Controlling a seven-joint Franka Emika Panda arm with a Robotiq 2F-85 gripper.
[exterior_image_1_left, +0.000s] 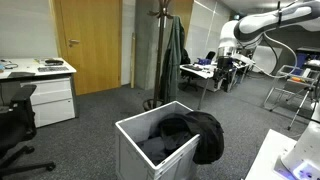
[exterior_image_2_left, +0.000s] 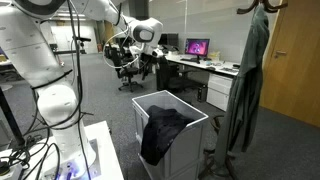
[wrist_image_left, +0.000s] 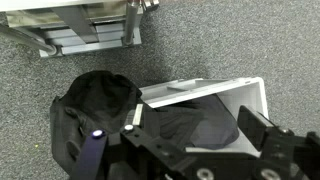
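Observation:
A light grey open-topped bin (exterior_image_1_left: 132, 157) stands on the floor in front of the robot. Black cloth (exterior_image_1_left: 208, 137) lies partly inside it and hangs over one rim. In exterior view 2 the same cloth (exterior_image_2_left: 160, 134) drapes down the near side of the bin (exterior_image_2_left: 186, 152). My gripper is high above the bin; in the wrist view its dark fingers (wrist_image_left: 255, 127) stand wide apart. No object shows held between them. Below, the cloth (wrist_image_left: 78, 108) spreads across the bin's white rim (wrist_image_left: 178, 92), and the gripper body hides part of it.
A coat stand with a dark green garment (exterior_image_2_left: 248, 85) rises beside the bin. Desks (exterior_image_1_left: 52, 88) and an office chair (exterior_image_1_left: 18, 130) stand farther off. Carpet (exterior_image_1_left: 85, 125) is clear left of the bin in exterior view 1. A metal frame (wrist_image_left: 85, 38) edges the wrist view's top.

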